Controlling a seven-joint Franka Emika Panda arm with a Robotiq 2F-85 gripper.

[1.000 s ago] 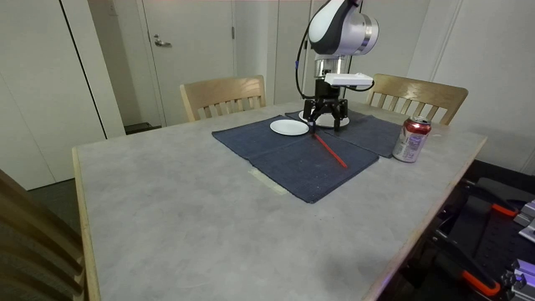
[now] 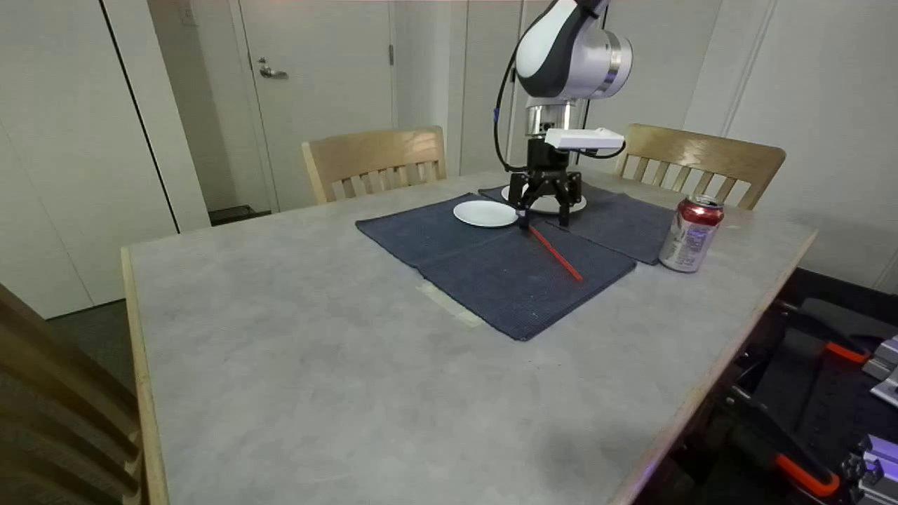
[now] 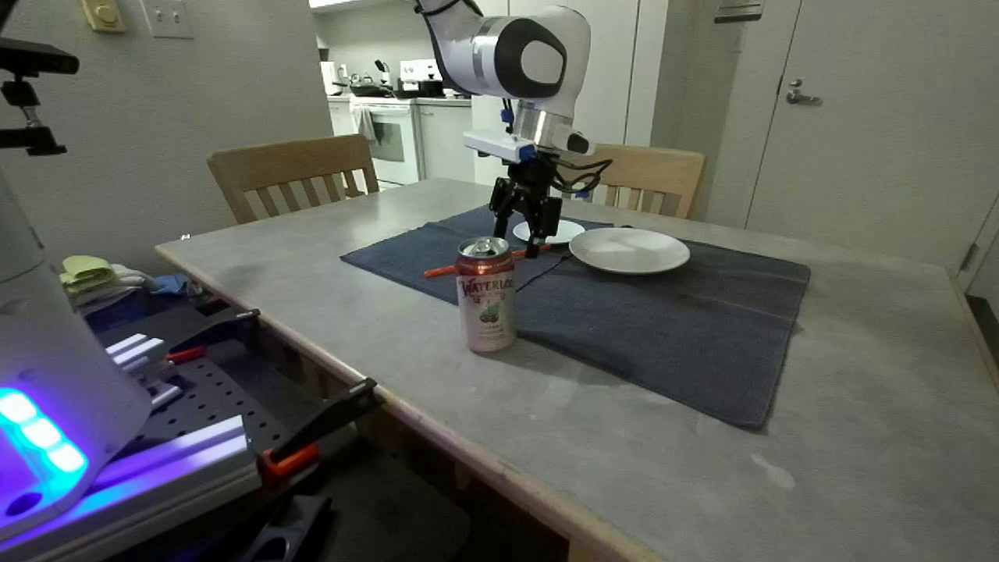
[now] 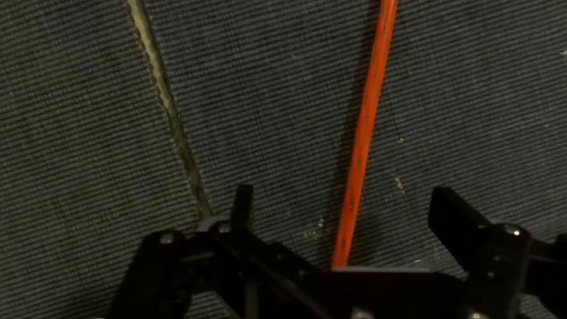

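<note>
Low over the dark blue cloth mats, my gripper is open, its two fingers [image 4: 243, 206] spread wide. A thin red stick [image 4: 366, 125] crosses the space between them in the wrist view, nearer the right finger, without either finger closed on it. Its near end is hidden behind the gripper body. In exterior view 1 the stick [image 2: 555, 255] lies flat on the mat [image 2: 497, 290], stretching toward the viewer from beneath the gripper [image 2: 544, 224]. Exterior view 2 shows part of the stick [image 3: 440, 272] left of the can, which covers some of it.
A small white plate [image 2: 485, 214] rests beside the gripper, and a larger white plate [image 3: 629, 251] sits behind it in exterior view 1. An upright drink can [image 3: 487, 295] stands at the mat's edge. Bare grey table [image 2: 337, 353] gives free room.
My gripper has come down slightly toward the mat. The stick, plates and can look unmoved.
</note>
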